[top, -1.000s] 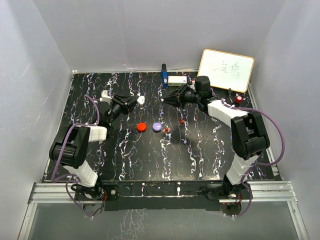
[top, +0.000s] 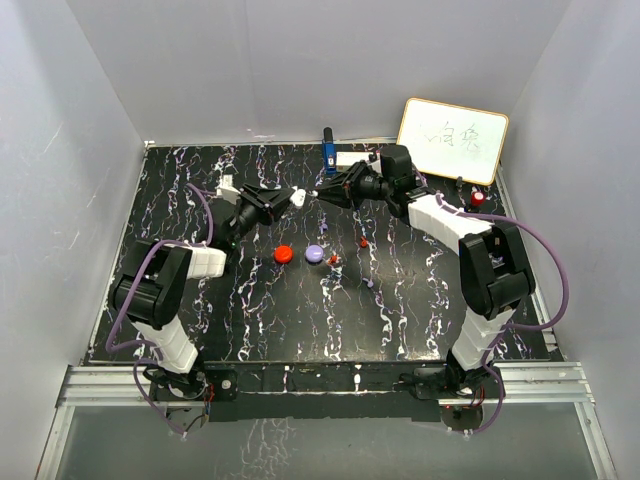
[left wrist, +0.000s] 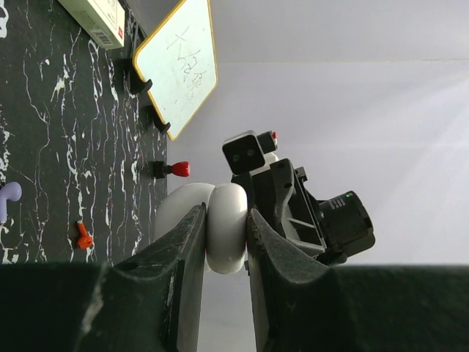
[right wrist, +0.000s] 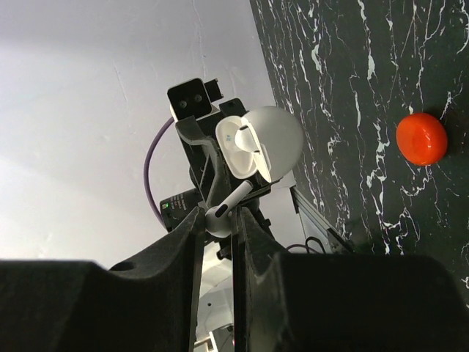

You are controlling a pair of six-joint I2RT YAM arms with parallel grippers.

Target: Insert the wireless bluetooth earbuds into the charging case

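The white charging case (top: 298, 198) is off the table, with my left gripper shut on it. Seen from the right wrist, its lid (right wrist: 277, 139) stands open and the hollow of the case (right wrist: 233, 150) faces my right gripper. A white rounded piece shows inside the hollow; I cannot tell if it is an earbud. At the right fingertips a white earbud (right wrist: 233, 199) is held, its stem angled up toward the case. In the top view the earbud (top: 315, 194) is close to the case; contact cannot be told.
A red round object (top: 283, 254) and a purple one (top: 314, 253) lie on the dark marbled table below the grippers. Behind are a blue item (top: 329, 152), a pale box (top: 352, 160) and a whiteboard (top: 453, 140). The front of the table is clear.
My left gripper has carried the case to the right, and my right gripper has come left with the earbud. The gap between the two has narrowed to almost nothing.
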